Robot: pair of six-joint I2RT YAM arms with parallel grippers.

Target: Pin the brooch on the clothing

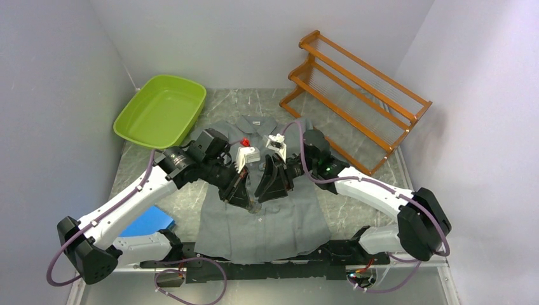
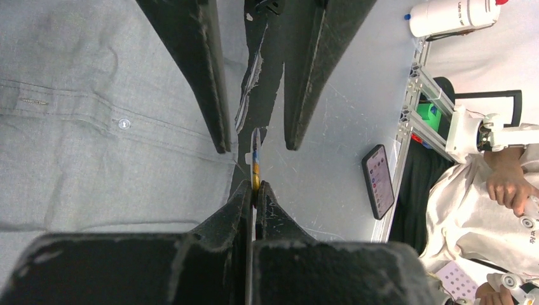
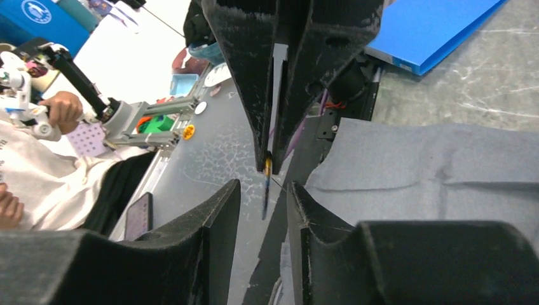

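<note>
The grey shirt (image 1: 222, 229) lies spread under both arms. My left gripper (image 1: 245, 200) is shut on the brooch (image 2: 255, 168), which shows edge-on as a thin piece, yellow in part, standing out from the fingertips; a pale round piece shows by that gripper in the top view. My right gripper (image 1: 270, 194) faces it, its fingers parted around empty space, with the brooch just beyond and between their tips in both wrist views (image 3: 267, 187). The brooch's pin is too small to make out clearly.
A green basin (image 1: 159, 86) stands at the back left, a wooden rack (image 1: 356, 95) at the back right. A blue folder (image 1: 143, 221) lies at the front left. Grey table surface (image 1: 343, 216) shows right of the shirt.
</note>
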